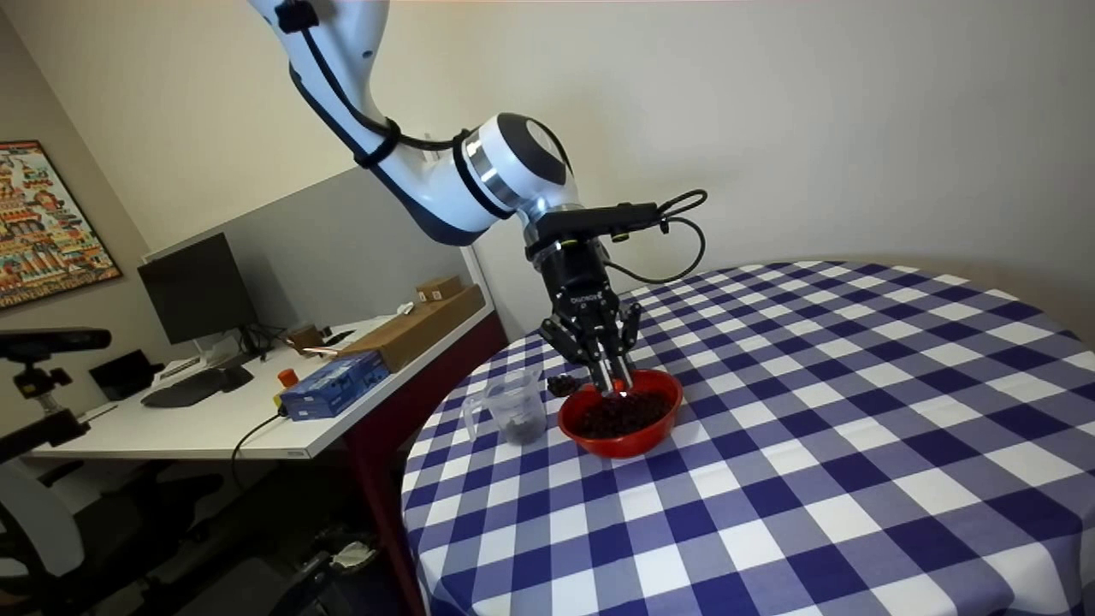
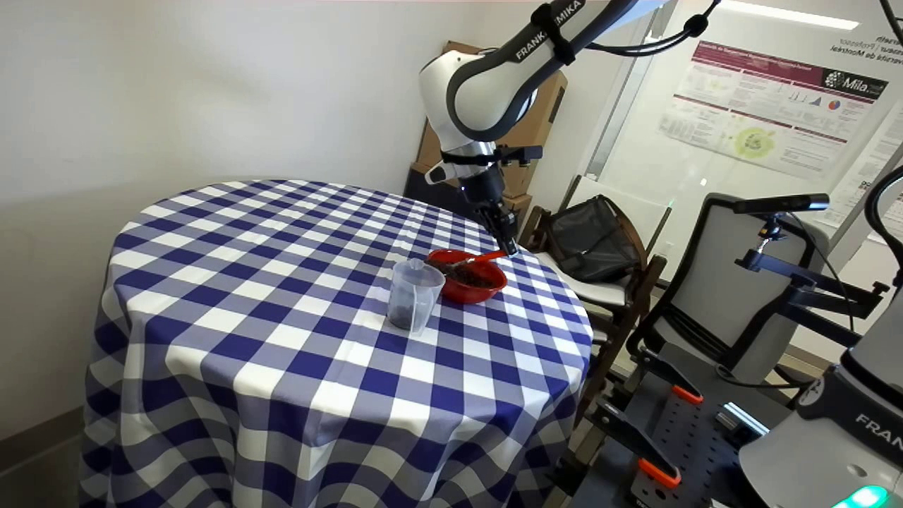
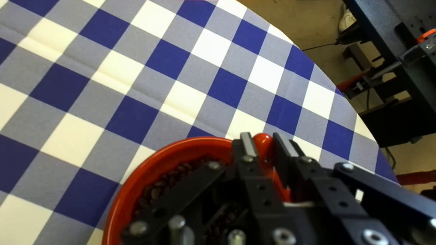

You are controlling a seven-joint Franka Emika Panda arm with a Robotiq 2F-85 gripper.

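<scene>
My gripper is shut on the red handle of a spoon, above the red bowl. The handle's rounded end sits between the fingers in the wrist view. A heap of dark beans on the spoon's head shows at the bowl's left rim in exterior view 1, towards the clear measuring cup. More beans fill the bowl. Something dark lies in the bottom of the cup. My gripper hides the spoon's head in the wrist view.
A blue-and-white checked cloth covers the round table, bare to the right of the bowl in exterior view 1. The cup stands close beside the bowl. A desk with a blue box stands beyond the table's left edge.
</scene>
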